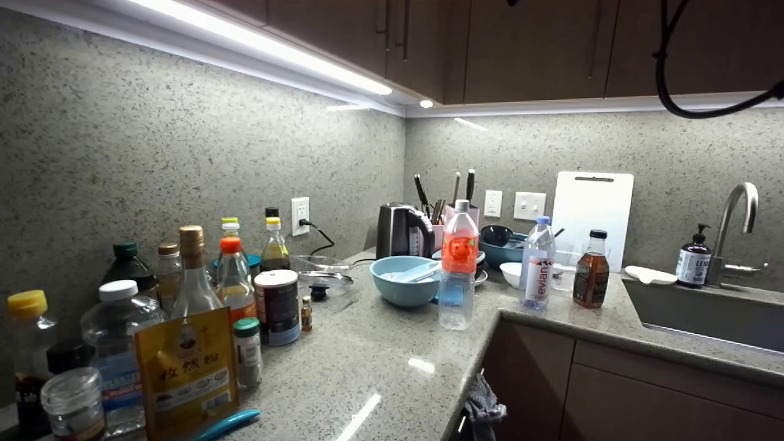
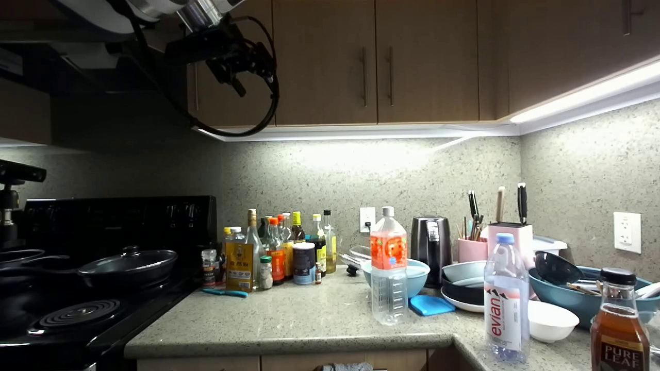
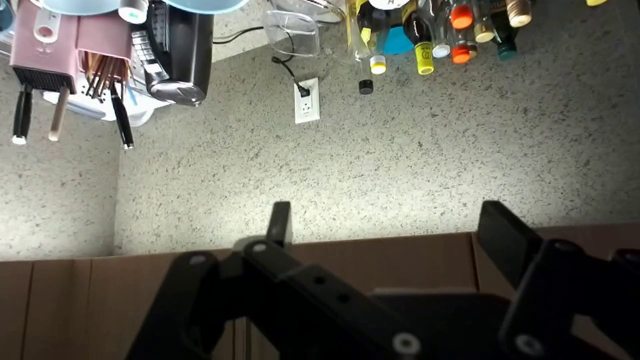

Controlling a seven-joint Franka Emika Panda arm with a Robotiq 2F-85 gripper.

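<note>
My gripper is open in the wrist view, its two black fingers wide apart with nothing between them; beyond lie the speckled backsplash and the cabinets. In exterior view 2 the gripper (image 2: pixel 240 86) hangs high at the upper left, in front of the upper cabinets and far above the counter. A clear bottle with a red-orange label (image 2: pixel 388 266) stands upright on the counter, with a blue bowl (image 1: pixel 406 282) behind it. An evian bottle (image 1: pixel 538 264) and a Pure Leaf tea bottle (image 1: pixel 590 271) stand upright to its right in exterior view 1.
Several seasoning bottles, a yellow pouch (image 1: pixel 186 375) and a dark canister (image 1: pixel 277 309) crowd the left. A kettle (image 2: pixel 432 247) and a pink knife block (image 2: pixel 511 238) stand at the back. Upper cabinets (image 2: pixel 322 62) overhang the counter. The counter's front middle (image 1: pixel 367 367) is clear.
</note>
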